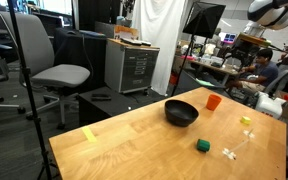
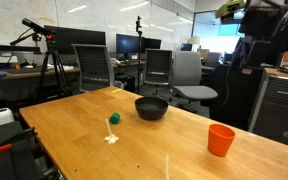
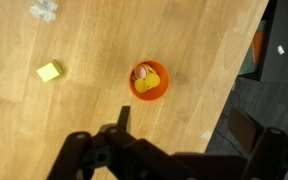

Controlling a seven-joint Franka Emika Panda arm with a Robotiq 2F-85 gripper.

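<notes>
Seen from above in the wrist view, an orange cup [image 3: 149,80] stands upright with several small yellow and pinkish pieces inside. The same cup [image 2: 220,139] is at the right of exterior view 2, its contents hidden there. High over the table, clear of the cup, hangs my gripper. Its two dark fingers are spread wide apart, and nothing shows between them. A yellow block [image 3: 49,71] lies on the wood to the cup's left in the wrist view. The black bowl [image 1: 181,113] rests near the table's far edge, and a small green object [image 1: 203,145] lies nearer.
A flat white item [image 1: 230,153] lies near the green object. Yellow tape [image 1: 89,134] marks the left part of the table [image 1: 134,150]. Much bare wood surrounds the cup. Office chairs [image 1: 59,70] and cabinets stand beyond the edge.
</notes>
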